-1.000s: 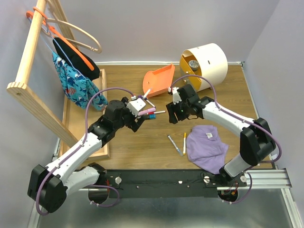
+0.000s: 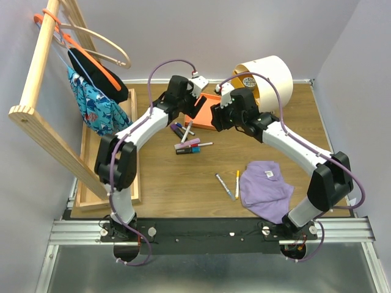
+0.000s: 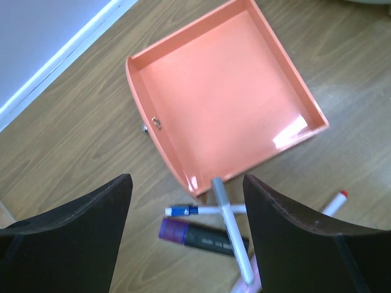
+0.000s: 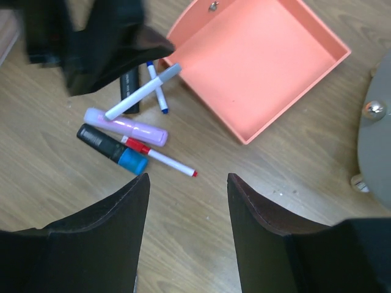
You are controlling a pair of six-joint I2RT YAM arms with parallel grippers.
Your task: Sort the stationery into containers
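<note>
An empty salmon tray point(image 3: 223, 85) lies at the back center. Beside it are a white pen point(image 3: 229, 223), a dark purple-capped marker point(image 3: 201, 237), a blue-capped pen point(image 4: 157, 91), a lilac marker point(image 4: 128, 127), a red-capped pen point(image 4: 165, 159) and a black marker with a blue cap point(image 4: 107, 147). My left gripper point(image 2: 192, 107) hangs over these pens, open, nothing visible between its fingers. My right gripper point(image 2: 217, 116) is open and empty at the tray's right. Two more pens point(image 2: 237, 185) lie toward the front.
A white-and-yellow cylinder point(image 2: 275, 82) stands back right. A purple cloth point(image 2: 269, 192) lies front right. A wooden rack point(image 2: 36, 131) with hanging bags fills the left side. The front center of the table is mostly clear.
My left arm has swung up and toward the back, bringing its gripper over the pens and tray. My right gripper has moved slightly toward the back.
</note>
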